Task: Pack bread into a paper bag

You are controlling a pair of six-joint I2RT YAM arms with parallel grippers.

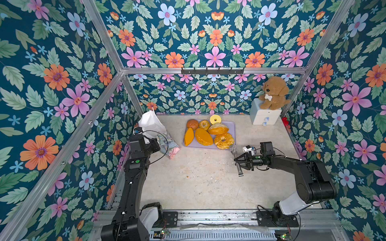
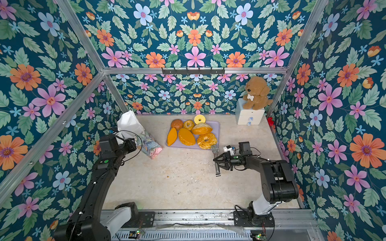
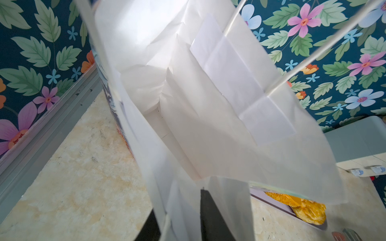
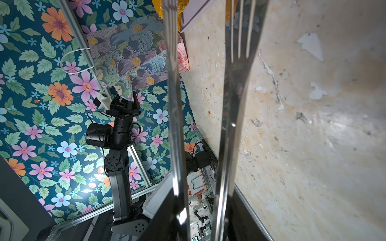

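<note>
On a lilac tray (image 1: 191,146) lie several breads, among them a glazed ring bread (image 1: 224,141) near the front right corner and a bun (image 1: 192,124) at the back. The paper bag (image 1: 154,122), white inside with a floral outside, stands at the left, its mouth towards my left wrist camera. My left gripper is open, with the bag's near wall (image 3: 183,200) between its fingers. Metal tongs (image 4: 231,120) are in my right gripper, their fork-like ends apart with no bread seen between them. In the top views these ends are beside the tray's front right corner.
A pale box (image 1: 265,113) with a brown plush dog (image 1: 274,93) on it stands at the back right. White bag handles (image 3: 317,56) rise across the left wrist view. The table's middle and front are clear.
</note>
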